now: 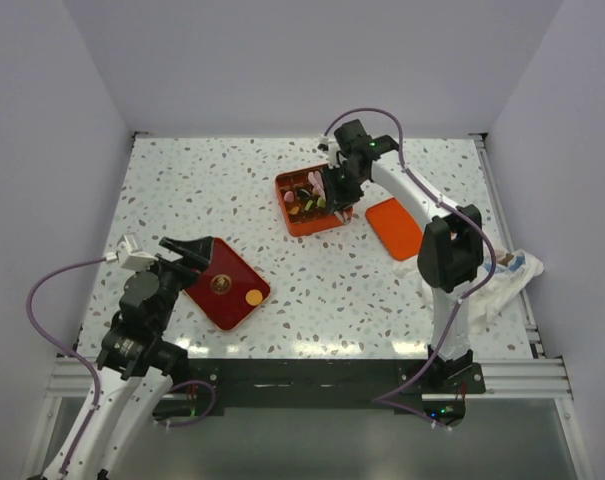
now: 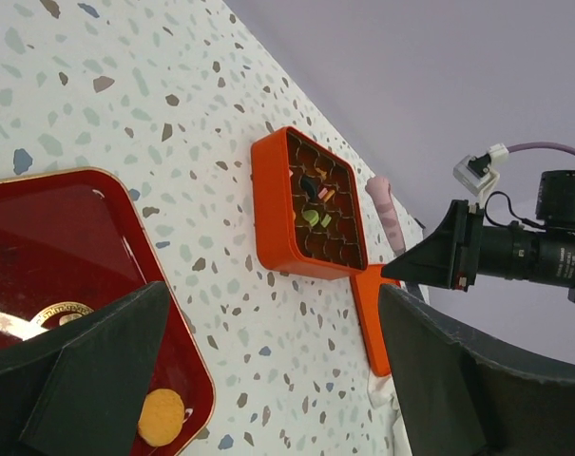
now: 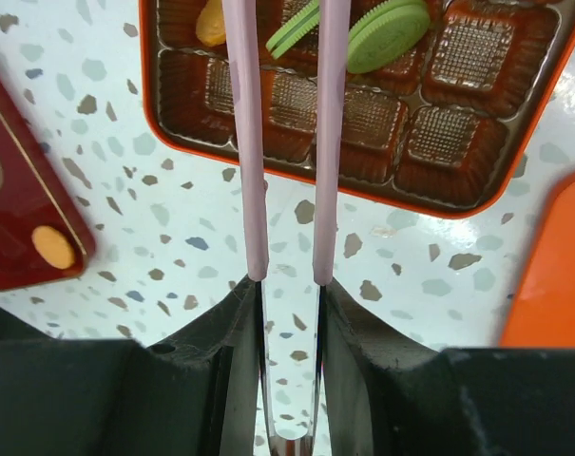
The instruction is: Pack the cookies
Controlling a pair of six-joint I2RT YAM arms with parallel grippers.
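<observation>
An orange box (image 1: pixel 310 227) with a brown compartmented tray holds several cookies, among them green ones (image 3: pixel 387 38) and a yellow-orange piece (image 3: pixel 211 24). My right gripper is over the box, holding pink-tipped metal tongs, their long pink arms close together; whether anything is between their far ends, past the picture's top, I cannot tell. At the lower left, my left gripper (image 1: pixel 182 250) stands open above a red tray (image 1: pixel 227 310) with a gold-coloured round emblem on its floor, holding a round yellow piece (image 1: pixel 253 297); nothing shows between its fingers.
An orange board (image 1: pixel 392 230) lies right of the box, and a crumpled white cloth (image 1: pixel 497 290) farther right. The middle and back left of the table are clear.
</observation>
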